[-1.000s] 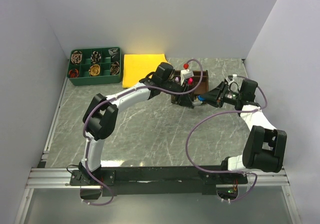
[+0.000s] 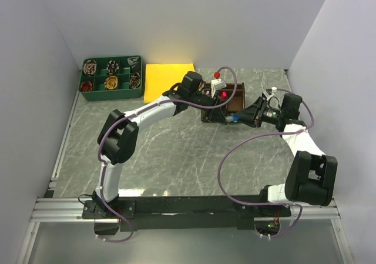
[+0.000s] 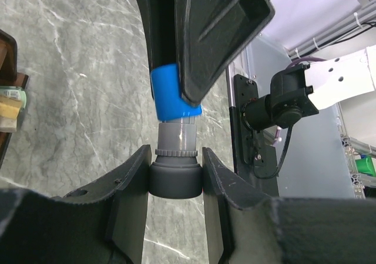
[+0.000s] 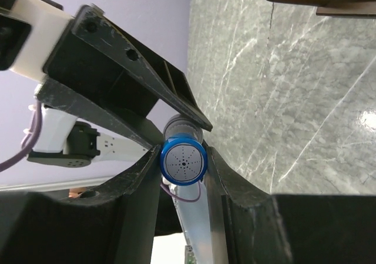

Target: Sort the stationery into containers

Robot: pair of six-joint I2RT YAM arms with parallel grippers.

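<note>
Both grippers hold one short tube, like a glue stick, from opposite ends. Its blue cap (image 3: 173,96), grey barrel (image 3: 177,136) and dark ribbed base (image 3: 175,180) line up in the left wrist view. My left gripper is shut on the base. From the other side, my right gripper is shut on the blue cap, whose round dotted end faces the right wrist camera. The cap still meets the barrel. In the top view the tube (image 2: 230,119) hangs at the front of the brown compartment box (image 2: 237,102), partly hidden by the grippers.
A green divided tray (image 2: 126,93) with several coiled items stands at the back left. Beside it lies a yellow sheet (image 2: 161,79). Red-tipped items (image 2: 217,75) show at the brown box, partly behind my left arm. The table's middle and front are clear.
My right arm is almost still. Tray and sheet are unchanged.
</note>
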